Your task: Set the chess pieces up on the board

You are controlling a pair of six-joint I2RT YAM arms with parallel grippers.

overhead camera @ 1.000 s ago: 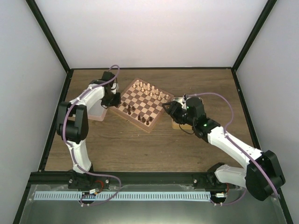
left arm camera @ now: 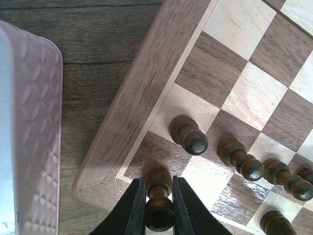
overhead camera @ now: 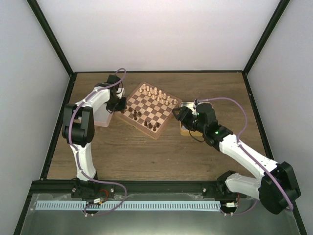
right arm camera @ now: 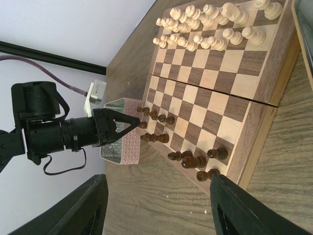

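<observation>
My left gripper is shut on a dark, flat-topped chess piece (left arm camera: 159, 214), whose base is at the board's dark corner square. Whether that base rests flat is hard to tell from above. Close by stand a dark pawn (left arm camera: 189, 134) and several more dark pieces. The wooden board (overhead camera: 161, 125) carries pale pieces (overhead camera: 157, 93) along its far side and dark ones (right arm camera: 194, 162) along its near side. My right gripper is open, fingers wide apart and nothing between them, to the right of the board in the top view.
Left of the board, beside the left gripper, is a pink bin (left arm camera: 36, 147) with textured walls. A tan container (overhead camera: 186, 131) sits under the right arm. Bare table (overhead camera: 146, 161) lies in front of the board.
The left gripper and its piece have shifted onto the corner square. The right arm has shifted slightly right.
</observation>
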